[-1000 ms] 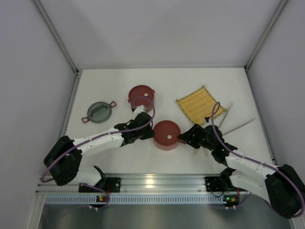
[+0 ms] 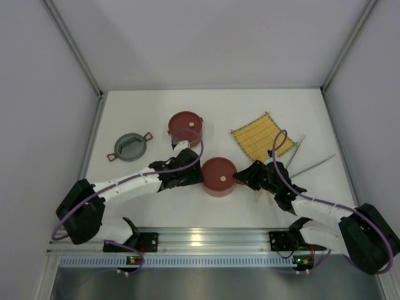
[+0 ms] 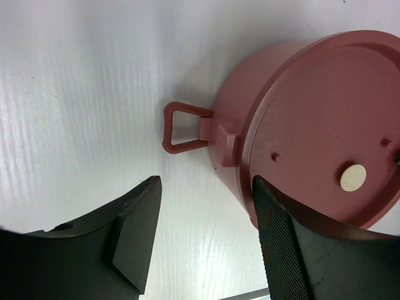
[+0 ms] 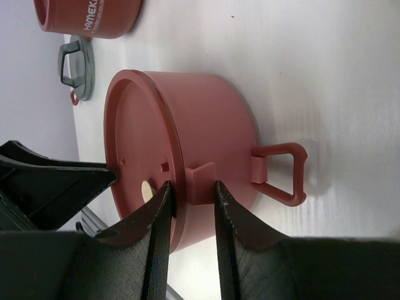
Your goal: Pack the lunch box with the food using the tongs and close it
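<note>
A round reddish-brown lunch box (image 2: 219, 176) with its lid on sits at the table's front middle, between my two grippers. On its left side my left gripper is open; one finger (image 3: 265, 209) overlaps the rim and the other is over bare table, with the side handle (image 3: 170, 130) beyond the tips. At the opposite side, the tips of my right gripper are a small way apart, with the rim and a side clip (image 4: 201, 183) between them. Whether they press on the clip cannot be told. The right-side handle (image 4: 299, 175) is free.
Behind the box stands another reddish-brown container (image 2: 185, 120). A grey-green lid with two brown handles (image 2: 130, 147) lies at the left. Back right is a yellow woven mat (image 2: 259, 134), with thin pale sticks (image 2: 315, 164) beside it.
Over the last second my left gripper has shifted slightly toward the front edge beside the box. My right arm has moved a little. The box has barely moved.
</note>
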